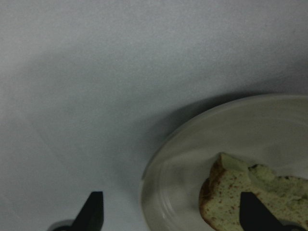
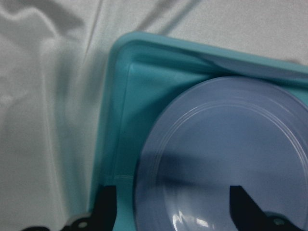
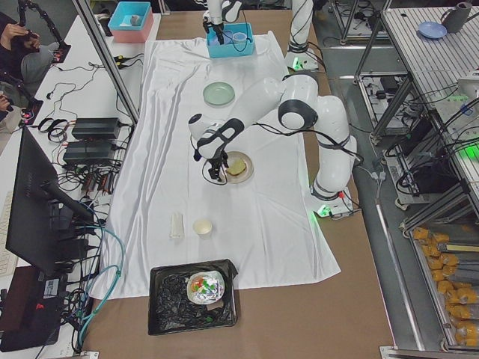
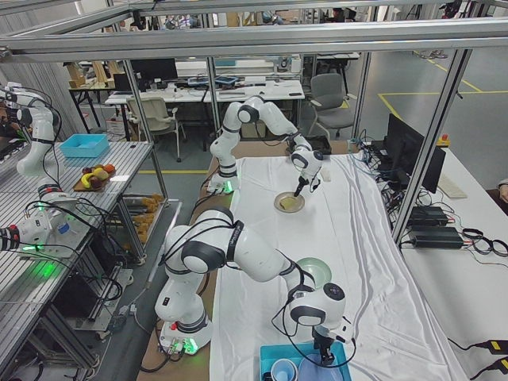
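Observation:
A plate [image 3: 247, 170] with a piece of bread [image 1: 226, 202] lies on the white cloth. My left gripper stands open over the plate's rim, one fingertip above the cloth and the other over the bread. My right gripper is open above a blue plate [image 2: 226, 139] inside a teal bin [image 2: 118, 110] at the other end of the table, with nothing seen between its fingers.
A green plate [image 3: 218, 93] lies between the arms. A cream cup [image 3: 202, 227] and a pale upright or lying item [image 3: 177, 226] stand nearer the black tray [image 3: 172, 318] holding a bowl of colourful pieces.

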